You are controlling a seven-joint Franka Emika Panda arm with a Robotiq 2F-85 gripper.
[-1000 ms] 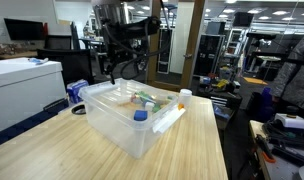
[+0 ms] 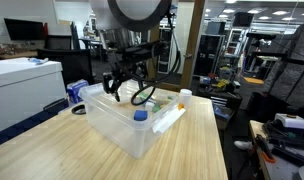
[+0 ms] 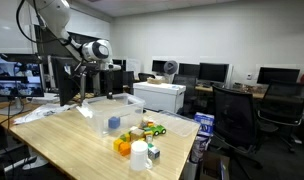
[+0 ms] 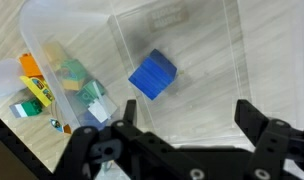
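A blue block [image 4: 153, 74] lies inside a clear plastic bin [image 4: 192, 127], against the floor near one side wall; in exterior view 1 the same block [image 2: 140, 115] shows through the front of the bin [image 2: 112, 118]. My gripper is open, its black fingers [image 4: 263, 128] apart, with nothing between them. In exterior view 1 the gripper [image 2: 130, 88] hangs over the bin's opening, behind the block. From exterior view 2 the gripper [image 3: 110, 94] appears above the far part of the bin.
Beside the bin stand several small colourful blocks and items, among them an orange one [image 3: 123, 147], a green toy [image 3: 157, 130] and a white cup [image 3: 139, 155]. A blue-and-white box [image 3: 200, 142] stands at the table's edge.
Over the last second, my arm came down toward the bin, bringing the gripper to its opening. Over the last second the gripper has moved lower. The block and bin stay in place.
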